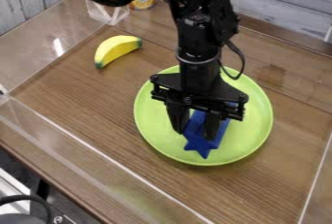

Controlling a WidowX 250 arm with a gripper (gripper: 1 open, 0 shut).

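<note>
My black gripper (195, 119) is low over a green plate (157, 125), on top of a blue object (204, 143) with a pointed, star-like end toward the front. The gripper covers much of the blue object, and whether its fingers hold it cannot be made out.
A yellow banana (116, 48) lies on the wooden table (91, 150) to the upper left of the plate. A small yellow item stands at the back, partly behind the arm. The table's left part is mostly clear.
</note>
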